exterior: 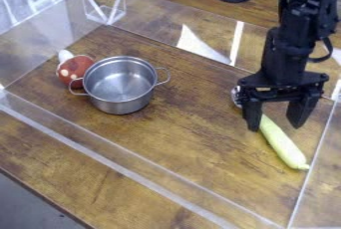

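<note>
My black gripper (277,112) is low at the right, open, its fingers on either side above the upper end of a pale green, long object (284,147) lying on the wooden table. A silver spoon-like item (237,96) is partly hidden behind the gripper's left finger. A steel pot (120,88) with two handles stands left of centre. Beside it, to the upper left, lies a red item (74,69) with a white part.
The wooden table (147,158) is bare in the middle and front left. Clear panels or strips line its edges. A white triangular piece (200,44) is at the back.
</note>
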